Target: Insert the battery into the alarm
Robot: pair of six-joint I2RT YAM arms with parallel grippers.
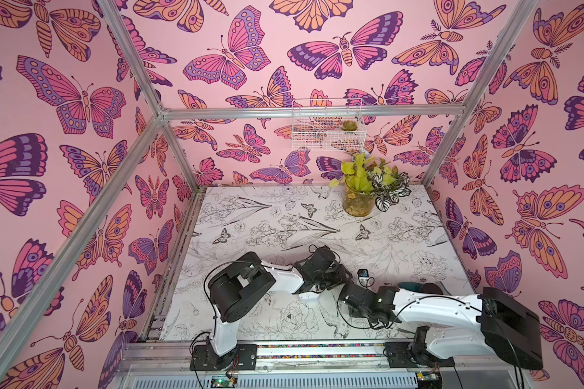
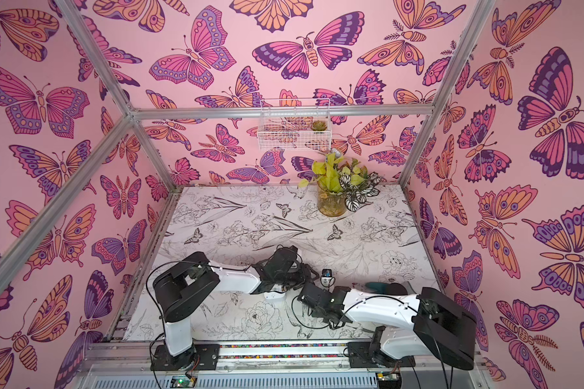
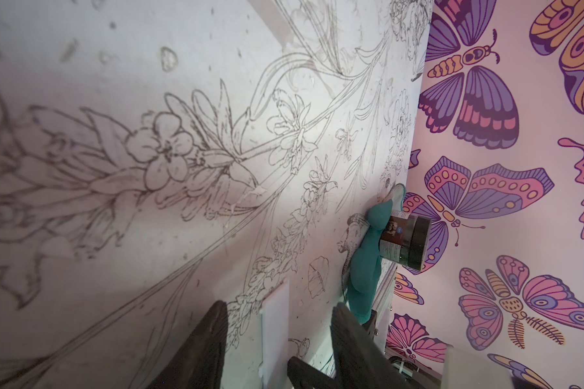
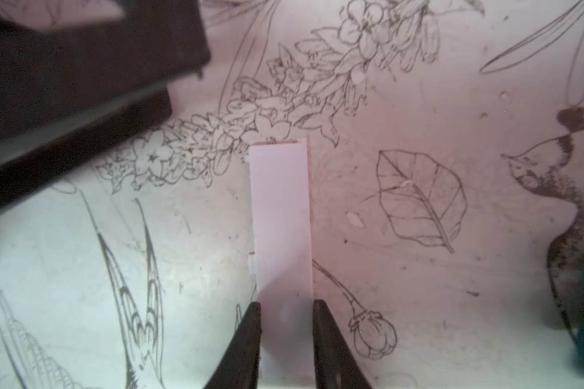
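A white strip-shaped piece point(image 4: 280, 214), seen in the right wrist view and at the bottom of the left wrist view, is gripped by my right gripper, shut on its lower part. My left gripper is open, its fingertips either side of that piece in the image; the depth between them is unclear. In the top views both grippers meet near the table's front middle, and a white object under the left arm point(image 1: 310, 295) is mostly hidden. I cannot tell clearly which object is the battery or the alarm.
A teal object point(image 3: 366, 272) with a dark-lidded jar point(image 3: 402, 241) lies at the right, partly behind the right arm. A potted plant point(image 1: 358, 202) stands at the back. The table point(image 1: 240, 220) is clear at the back left.
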